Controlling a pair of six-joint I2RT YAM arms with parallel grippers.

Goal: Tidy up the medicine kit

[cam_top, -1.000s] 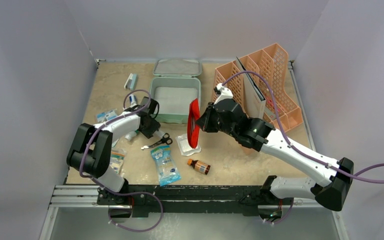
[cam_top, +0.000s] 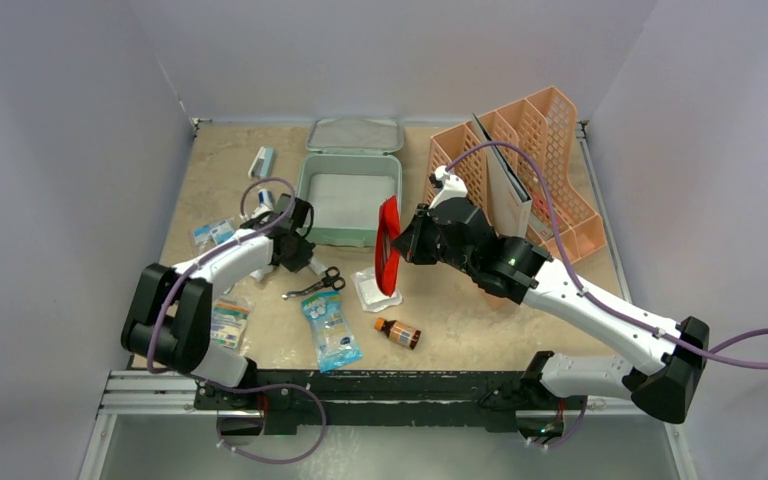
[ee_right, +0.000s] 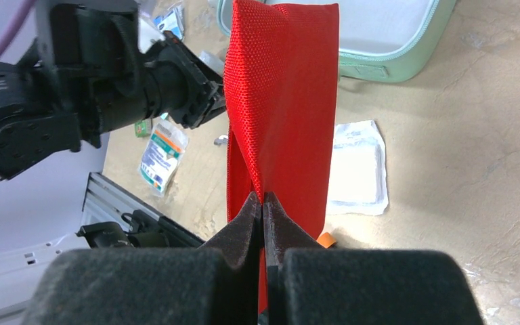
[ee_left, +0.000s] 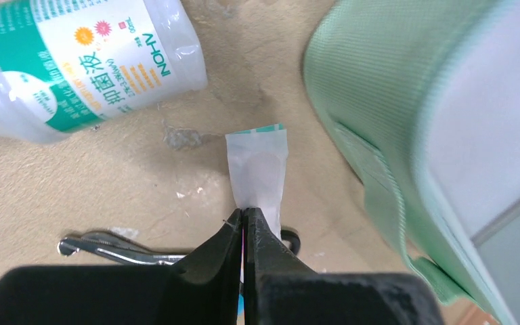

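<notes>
An open green kit box (cam_top: 350, 200) stands at the back centre. My left gripper is shut, low over a white strip packet (ee_left: 257, 162); whether it pinches the packet I cannot tell. A white bottle (ee_left: 95, 61) lies beside it, scissors (cam_top: 330, 281) in front. My right gripper is shut on a red fabric pouch (ee_right: 284, 108), held upright above the table. A white gauze pack (cam_top: 375, 290), brown bottle (cam_top: 400, 334) and blue packet (cam_top: 328, 332) lie at the front.
An orange plastic rack (cam_top: 570, 220) with a folder fills the back right. More packets (cam_top: 230, 325) lie at the left. The front right of the table is clear.
My left arm has shifted slightly left and toward the front. The right arm and red pouch have not visibly moved.
</notes>
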